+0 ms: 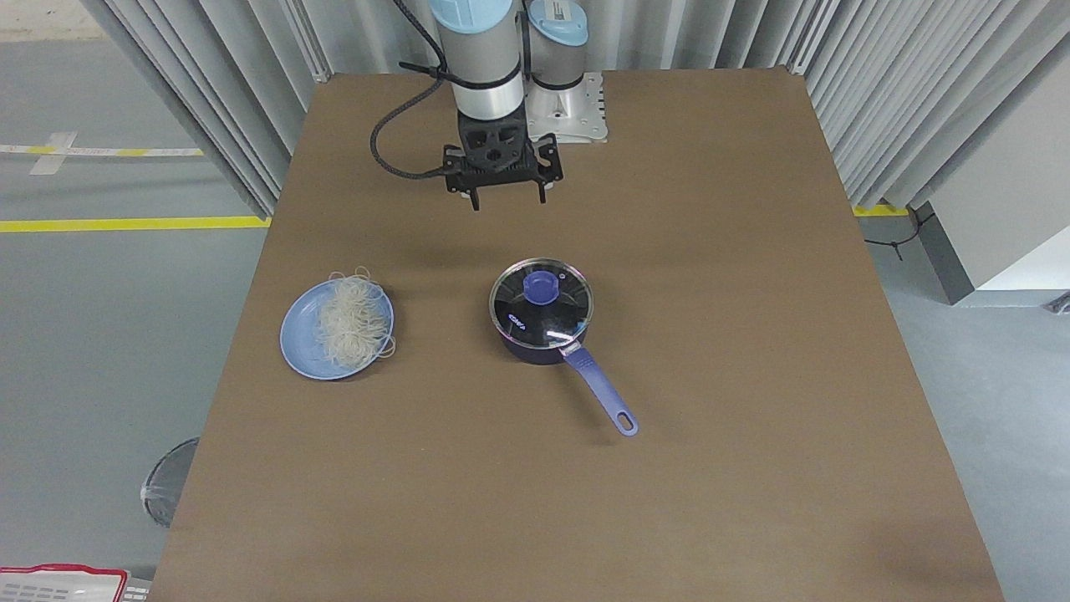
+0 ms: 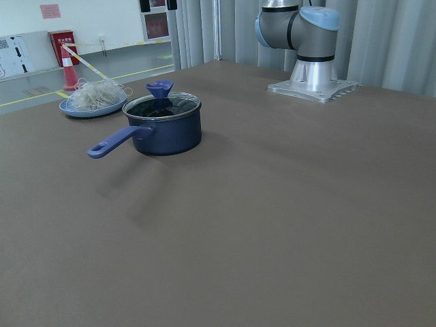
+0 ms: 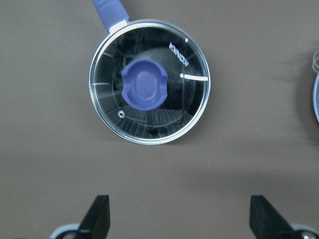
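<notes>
A blue saucepan [image 2: 165, 136] sits mid-table under a glass lid with a blue knob [image 1: 541, 287], its handle [image 1: 602, 390] angled toward the front right. Left of it lies a blue plate [image 1: 303, 341] with a tangle of pale noodles [image 1: 353, 319] on it. My gripper [image 1: 509, 201] hangs high behind the pot, open and empty. In the wrist view the lid and knob [image 3: 144, 84] are above and between the two widely spaced fingers.
The brown table [image 1: 752, 401] is otherwise clear, especially at right and front. The robot's base [image 2: 313, 88] stands at the back edge, before grey curtains.
</notes>
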